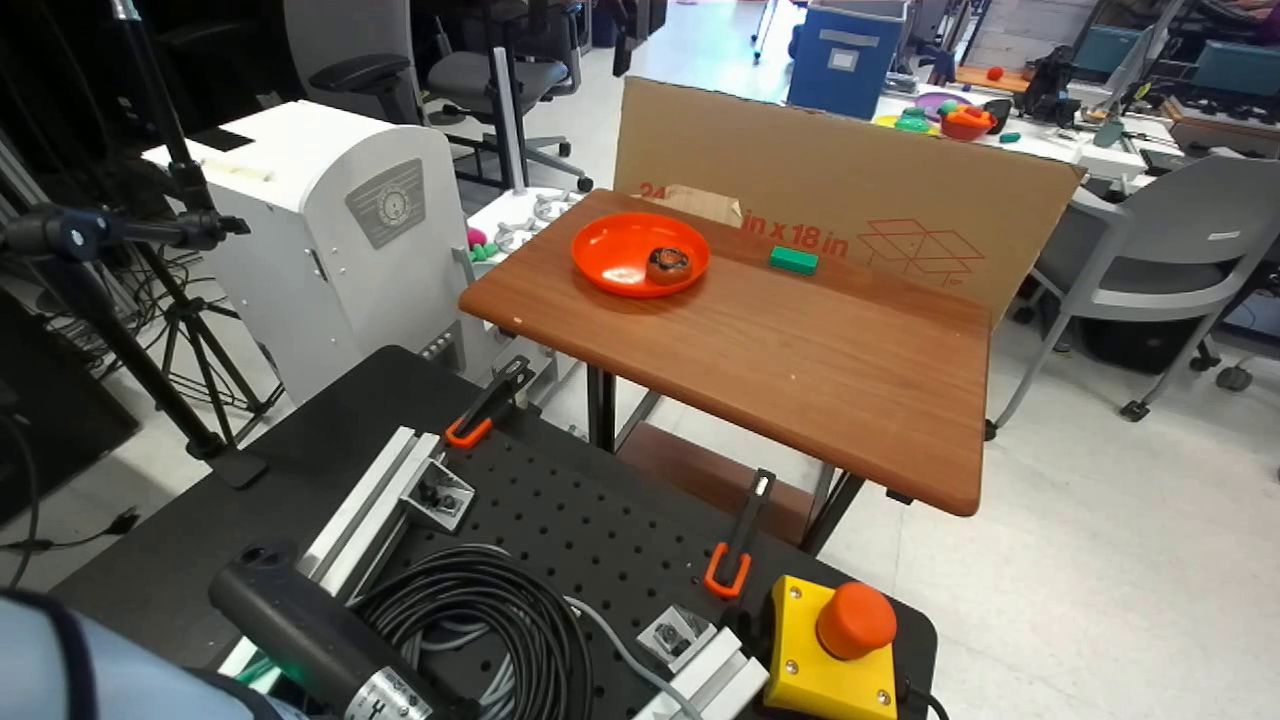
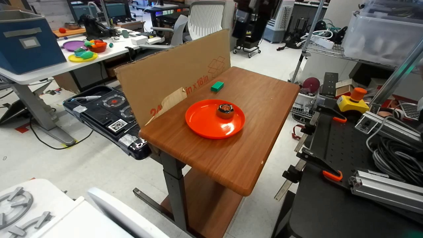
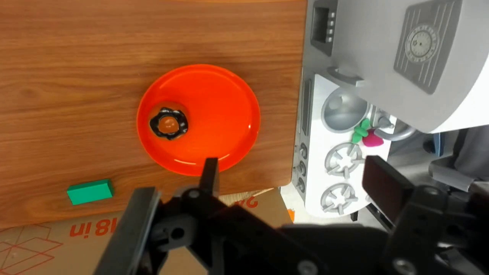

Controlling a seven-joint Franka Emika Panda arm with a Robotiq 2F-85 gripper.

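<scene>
A toy doughnut with dark icing (image 3: 169,123) rests in the red-orange plate (image 3: 215,119), toward its left side in the wrist view. The plate sits on the brown wooden table (image 2: 253,99). On bare wood beside the cardboard lies a green block (image 3: 90,191), apart from the plate. In the wrist view my gripper is open over the scene, its fingers (image 3: 387,190) spread wide with nothing held between them. Exterior view 2 shows a dark part of the arm's end (image 2: 253,19) at the top edge, high above the table; its fingertips cannot be made out there.
A cardboard wall (image 1: 828,180) stands along one long side of the table. At the plate's end are a toy stove (image 3: 321,183) and a white cabinet (image 1: 324,228). Much of the tabletop is clear. An emergency stop button (image 1: 855,620) sits on the black bench.
</scene>
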